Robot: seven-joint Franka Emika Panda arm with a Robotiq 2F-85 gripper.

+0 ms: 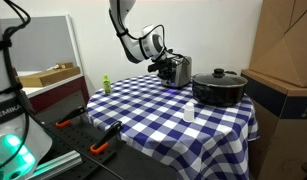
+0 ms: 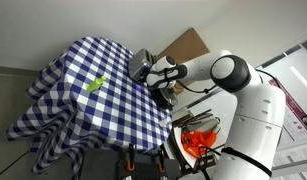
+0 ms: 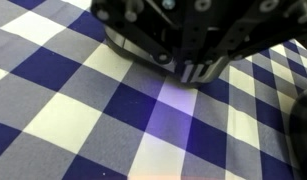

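A silver toaster stands at the back of a blue and white checked cloth. My gripper is down at its near side, very close to it. Seen from above in exterior view 2, the toaster is partly covered by the arm. In the wrist view the shut gripper is at the top, with part of a metallic body beside it. Nothing shows between the fingers. Whether they touch the toaster I cannot tell.
To the right of the toaster sits a black lidded pot. A white cup stands nearer the front, and a small green bottle at the left. Cardboard boxes rise beyond the right edge. The cloth's middle is clear.
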